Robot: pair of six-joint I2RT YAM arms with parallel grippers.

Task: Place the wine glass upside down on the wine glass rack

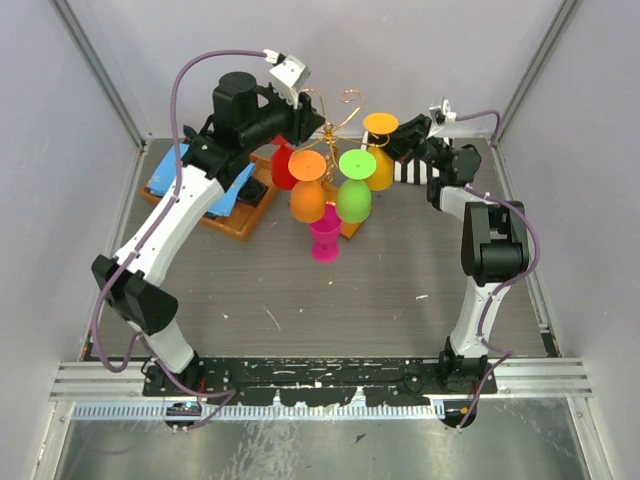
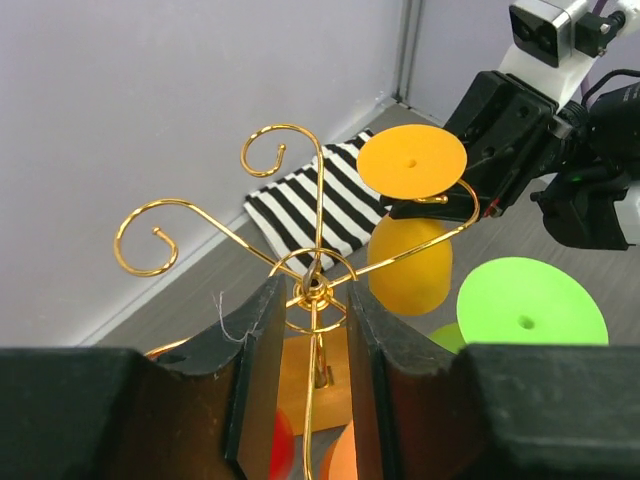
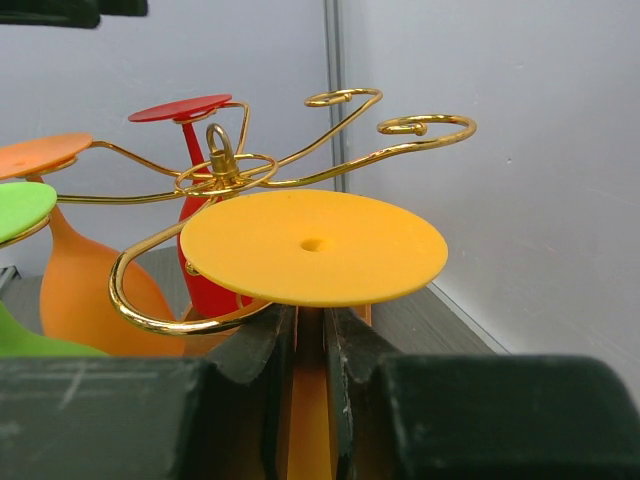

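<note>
The yellow glass [image 1: 379,168] hangs upside down at the rack's right hook, its base [image 3: 315,245] on top and the gold hook curving beneath. My right gripper is shut on its stem. The gold rack [image 2: 313,292] also bears upside-down red [image 1: 282,170], orange [image 1: 308,200] and green [image 1: 353,202] glasses. A magenta glass [image 1: 325,238] stands upright in front. My left gripper is partly open above the rack, with a gap between its fingers. The gold rod shows in that gap; whether the fingers touch it, I cannot tell.
A wooden tray [image 1: 236,226] with blue items [image 1: 230,192] stands at the left, partly under my left arm. Black-and-white striped cloth [image 2: 318,195] lies behind the yellow glass. Two rear hooks [image 2: 150,240] are bare. The front of the table is otherwise clear.
</note>
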